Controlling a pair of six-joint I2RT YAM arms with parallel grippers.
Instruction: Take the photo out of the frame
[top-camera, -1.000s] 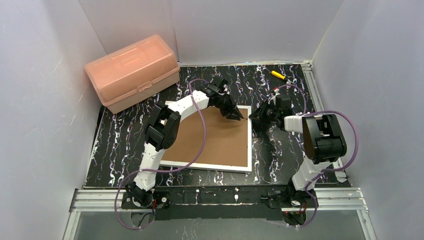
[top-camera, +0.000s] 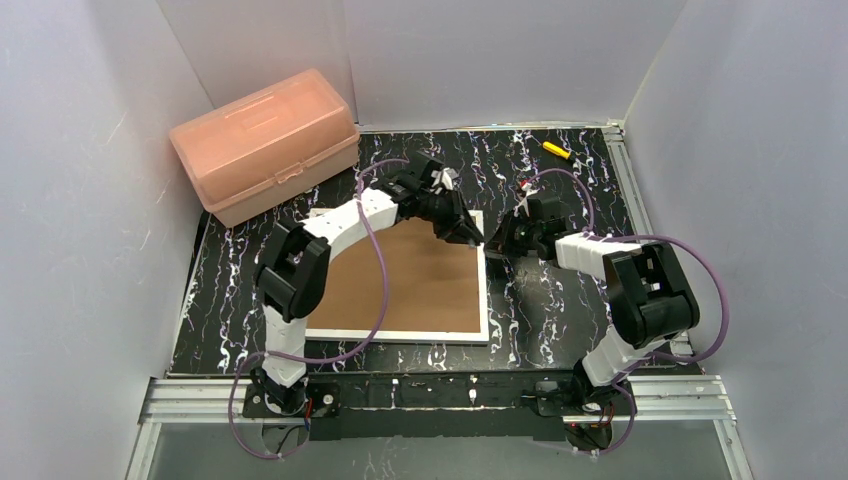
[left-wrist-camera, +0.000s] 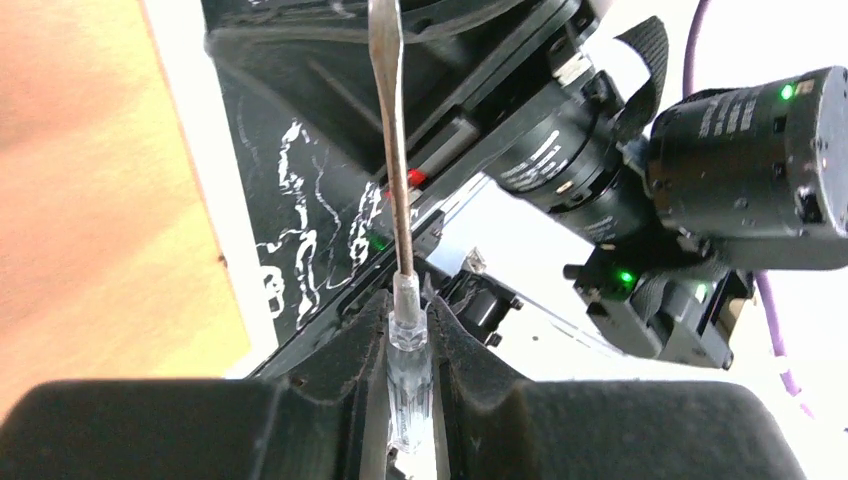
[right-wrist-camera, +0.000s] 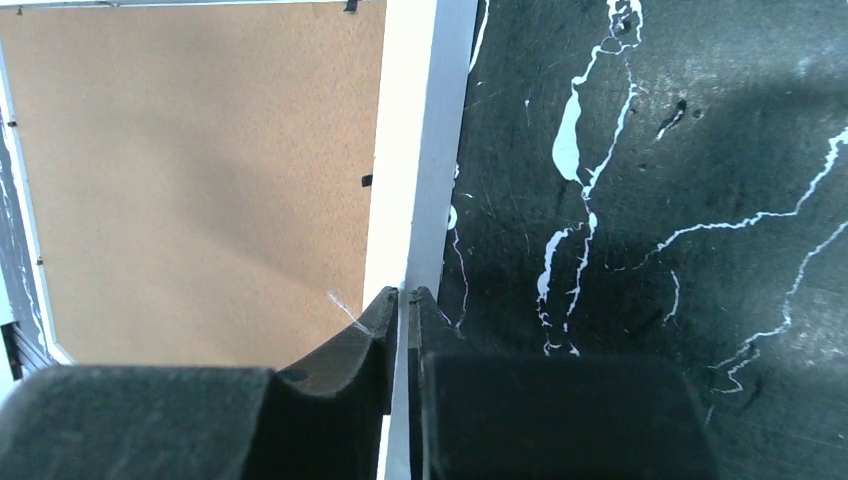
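The white picture frame (top-camera: 484, 300) lies on the table with its brown backing board (top-camera: 415, 280) facing up. Small black tabs (right-wrist-camera: 367, 181) show along the board's edge in the right wrist view. My left gripper (top-camera: 472, 240), above the frame's right rail, is shut on a screwdriver (left-wrist-camera: 395, 150) with a thin metal shaft and clear handle. Just outside that rail is my right gripper (top-camera: 492, 250). Its fingertips (right-wrist-camera: 378, 310) are nearly together over the rail (right-wrist-camera: 405, 130) in the right wrist view; only a pale strip shows through the narrow gap. Whether they touch the frame is unclear.
A pink lidded box (top-camera: 270, 140) stands at the back left, close to the frame's far corner. At the back right lies a yellow-handled tool (top-camera: 557, 150). Both arms are close together at the right rail. Bare dark marbled table (top-camera: 545, 310) extends right of the frame.
The frame has shifted a little left. My left gripper moved slightly left. My right gripper now stands farther to the front and left than in the previous frame.
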